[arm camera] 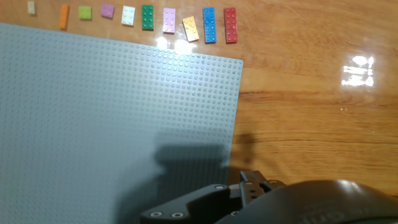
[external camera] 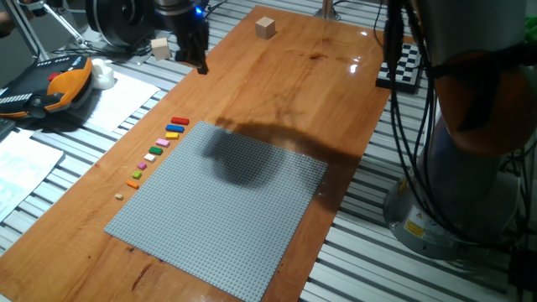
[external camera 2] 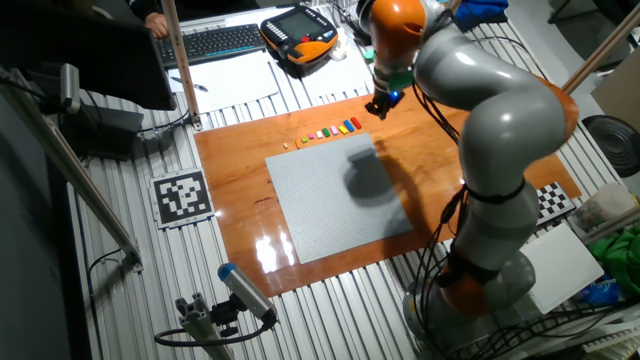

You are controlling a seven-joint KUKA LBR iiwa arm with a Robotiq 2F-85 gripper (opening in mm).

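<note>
A row of small bricks lies on the table along one edge of the grey baseplate [external camera: 218, 201]. In the wrist view it runs from a red brick [arm camera: 231, 25] through blue [arm camera: 209, 25], yellow [arm camera: 190, 28], pink [arm camera: 168, 20], green [arm camera: 147, 17] and white [arm camera: 128, 15] bricks to a purple one [arm camera: 107, 10], a lime one [arm camera: 85, 12], an orange one [arm camera: 64, 17] and a tan one [arm camera: 32, 7]. The yellow one sits slightly turned. My gripper [external camera: 201, 69] hangs high above the table, beyond the red end of the row. Whether its fingers are apart is unclear; no brick shows in them.
The baseplate is bare apart from the arm's shadow. A wooden cube [external camera: 265, 28] stands at the table's far end, with another cube [external camera: 160, 49] near the left edge. An orange-black teach pendant [external camera 2: 299, 38] lies beyond the table. Much of the tabletop is clear.
</note>
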